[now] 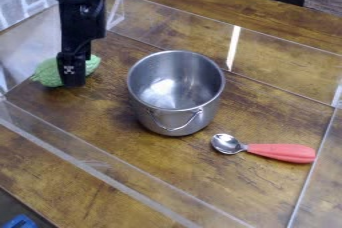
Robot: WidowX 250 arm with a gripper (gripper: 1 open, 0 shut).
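The black gripper (75,67) is lowered at the upper left, over a green bumpy object (51,73), which it partly hides. Its fingers appear open around or just over that object; whether they touch it is unclear. A steel pot (177,90) with a wire handle stands in the middle, to the right of the gripper. A spoon with a red handle (278,152) lies at the lower right.
The wooden surface (147,182) is clear at the front and at the back right. Transparent strips or panels border the area on several sides. A blue object (16,222) shows in the bottom left corner.
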